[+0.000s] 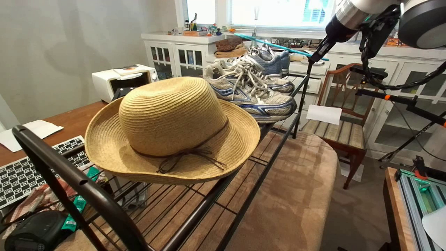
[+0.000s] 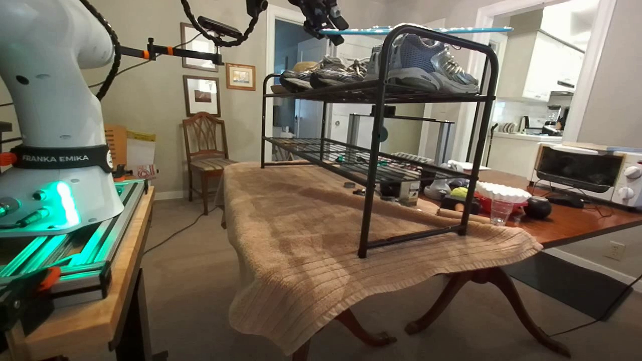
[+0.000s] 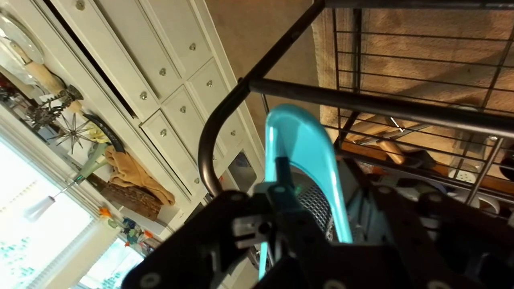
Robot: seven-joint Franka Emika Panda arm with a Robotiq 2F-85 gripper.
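A thin turquoise plastic loop, which looks like a hanger [image 1: 271,43] [image 2: 457,29] [image 3: 301,135], lies across the far upper end of the black wire rack [image 2: 371,156]. Its rounded end points away from my gripper [image 1: 317,58] [image 2: 335,37]. In the wrist view one dark finger [image 3: 284,180] is over the inside of the loop and the other is beyond its right limb. That limb runs through the gap, with the fingers apart; the lower part of the gap is dark and blurred.
Grey-blue running shoes [image 1: 251,90] stand on the top shelf, with a straw hat [image 1: 171,121] closer to exterior view 1. The rack's curved end bar [image 3: 209,154] is close to the gripper. A tan towel [image 2: 289,228] covers the table; a wooden chair [image 1: 340,129] stands beyond.
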